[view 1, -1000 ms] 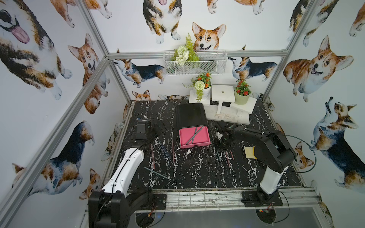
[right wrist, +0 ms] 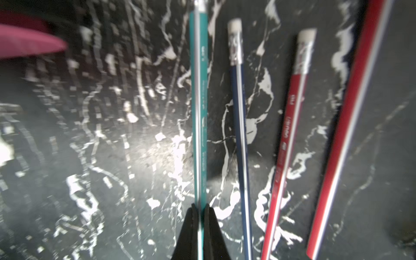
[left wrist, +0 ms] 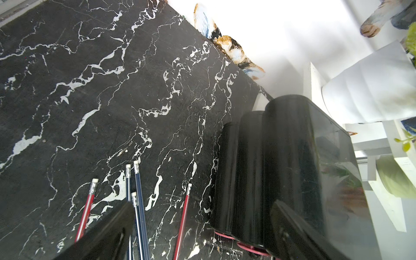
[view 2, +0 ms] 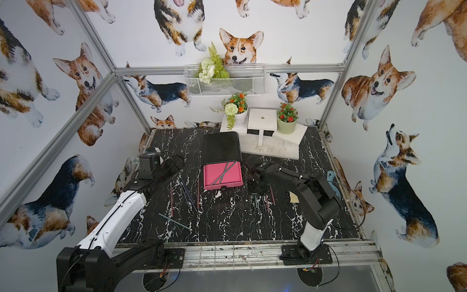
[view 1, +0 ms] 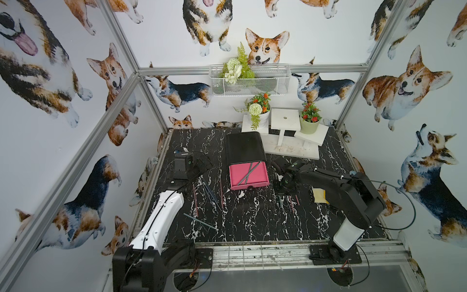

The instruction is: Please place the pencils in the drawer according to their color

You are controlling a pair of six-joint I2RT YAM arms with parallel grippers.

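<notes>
A black drawer unit [view 1: 244, 146] has a pink drawer [view 1: 236, 177] pulled out, with crossed dark-green pencils in it. Red and navy pencils lie at the left in the left wrist view, a green one [view 1: 199, 221] nearer the front edge. My left gripper stands open over them, beside the unit. My right gripper is shut at a teal pencil [right wrist: 198, 99], its fingertips at the shaft; whether it grips is hard to confirm. A navy pencil [right wrist: 240, 112] and red pencils [right wrist: 286, 147] lie alongside.
White stands [view 1: 291, 150] with potted plants [view 1: 309, 124] fill the back right. A yellow item [view 1: 319, 195] lies under the right arm, in front of its forearm. The back left of the marble table [left wrist: 86, 86] is clear.
My right arm has shifted slightly around the pencils right of the drawer, its elbow now further right and lower in view. The left arm looks unchanged.
</notes>
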